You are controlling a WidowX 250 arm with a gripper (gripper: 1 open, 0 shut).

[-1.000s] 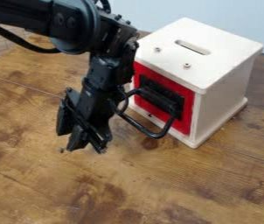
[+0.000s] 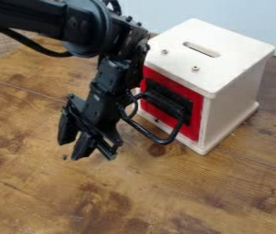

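My black gripper (image 2: pixel 87 137) points down over the wooden table, left of a white wooden box (image 2: pixel 222 82). The box has a slot and screws on top and a red front panel (image 2: pixel 191 128) with a black part set in it, partly behind its own black U-shaped handle. The fingers are slightly open, and nothing is between them.
Bare table (image 2: pixel 138 201) fills the foreground and the left. The box takes up the right rear, with a white wall behind it and part of a lighter floor at the top left.
My arm has shifted very slightly over the last second; the box has not moved.
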